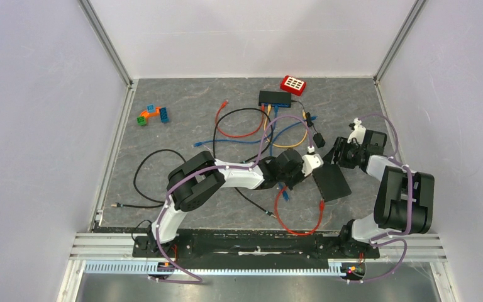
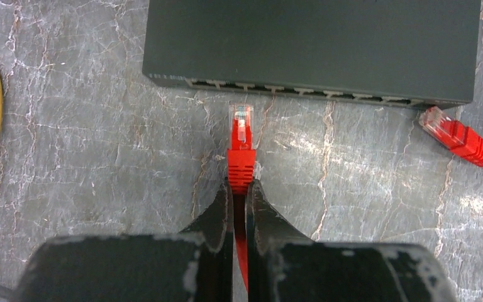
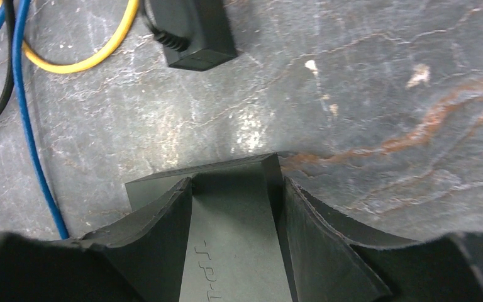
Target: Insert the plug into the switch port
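Observation:
A red plug point(image 2: 241, 160) is held by my shut left gripper, its clear tip pointing at the port row of the black switch point(image 2: 308, 44), just short of it. Another red plug point(image 2: 462, 139) lies by the switch's end. My right gripper has its fingers either side of a corner of the switch point(image 1: 331, 182), part open; whether they touch it is unclear. In the top view both grippers are beside this switch, left and upper right.
A second black box point(image 1: 275, 98) with cables plugged in and a red keypad block point(image 1: 293, 85) stand at the back. Loose cables cover the middle and left. A black adapter point(image 3: 195, 38) lies above the switch. Coloured bricks point(image 1: 153, 114) are at far left.

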